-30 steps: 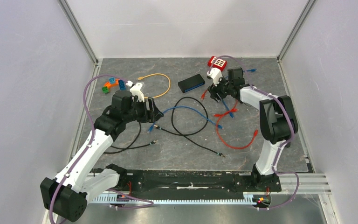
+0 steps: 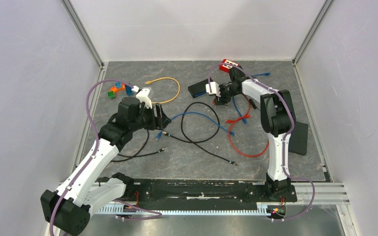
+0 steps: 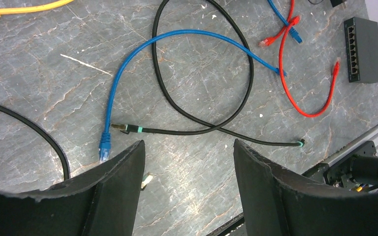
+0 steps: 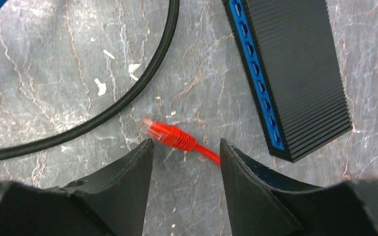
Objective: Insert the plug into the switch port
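Note:
In the right wrist view a red plug (image 4: 176, 136) with a clear tip lies on the grey floor, just beyond and between the fingers of my part-open right gripper. A black switch (image 4: 300, 73) with a row of blue-edged ports lies to its upper right. In the top view my right gripper (image 2: 218, 101) is low, just right of and below that switch (image 2: 197, 87). My left gripper hangs open and empty over the cables, with another black switch (image 3: 362, 49) at the right edge of its view.
Several cables lie about: black (image 3: 246, 83), blue (image 3: 187, 32), yellow (image 3: 32, 10) and red (image 3: 310, 113). Toy blocks (image 2: 119, 88) sit at the back left, and a red object (image 2: 228, 65) at the back.
My right arm has moved leftward, bringing its gripper down and left toward the red plug beside the switch. The left arm has stayed where it was.

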